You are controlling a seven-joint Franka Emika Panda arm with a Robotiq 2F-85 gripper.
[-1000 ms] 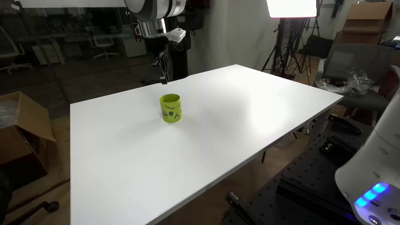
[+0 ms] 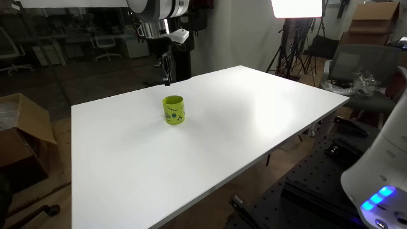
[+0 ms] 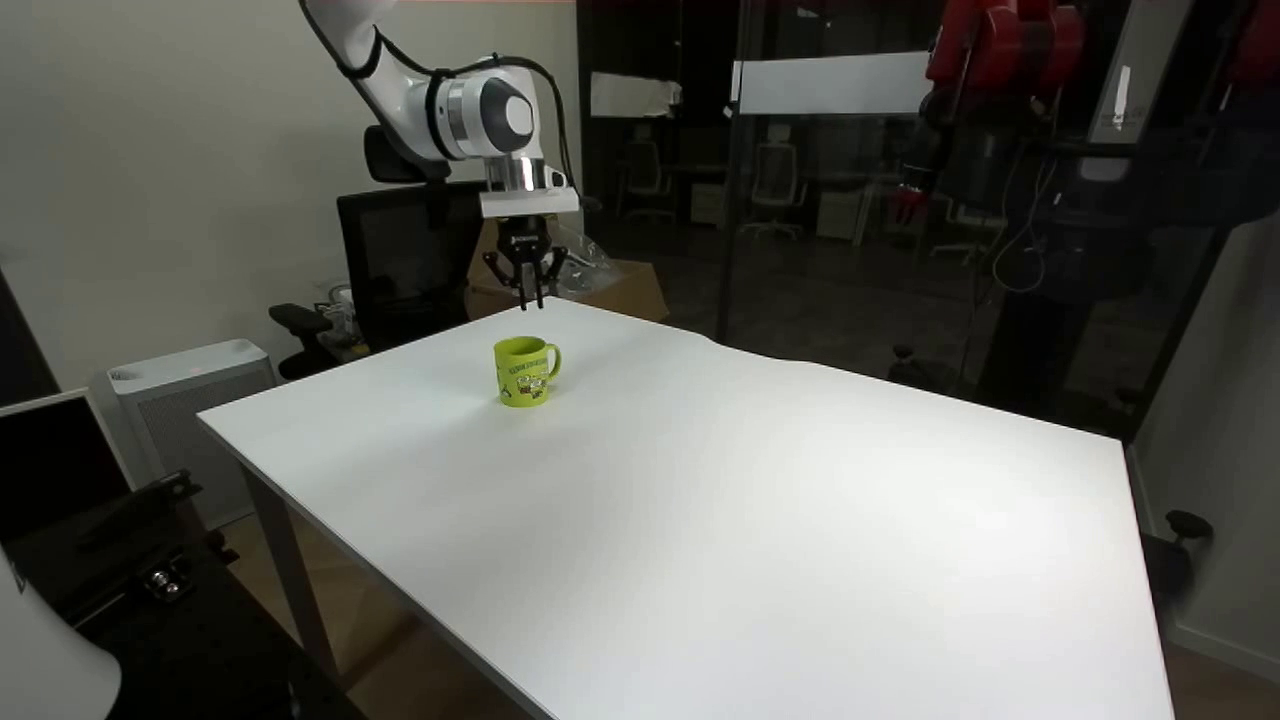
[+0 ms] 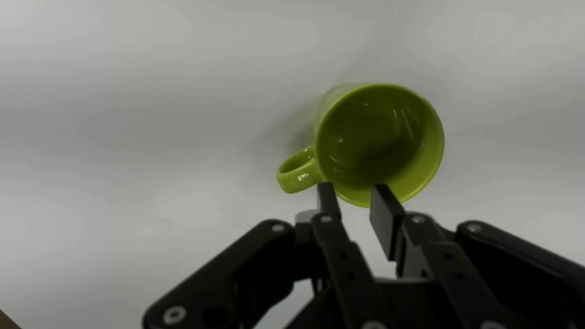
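A yellow-green mug [image 2: 174, 111] with small printed pictures stands upright on the white table [image 2: 236, 114]. In the second exterior view the mug [image 3: 521, 374] has its handle [image 3: 554, 361] toward the right. My gripper [image 3: 531, 305] hangs above it, fingers pointing down, apart from the mug. Seen from the wrist, the mug [image 4: 378, 137] looks empty, and its handle [image 4: 296, 172] lies at its left. There the gripper is open with nothing held, its fingertips overlapping the near rim in the picture. From the first exterior view, the gripper [image 2: 167, 84] also appears above the mug.
Apart from the mug, the tabletop is bare, with wide free room around it. Off the table stand a cardboard box [image 2: 26, 133], an office chair [image 2: 355, 72] and a bright lamp [image 2: 297, 8]. A dark perforated mounting plate [image 2: 305, 183] lies beyond the table's edge.
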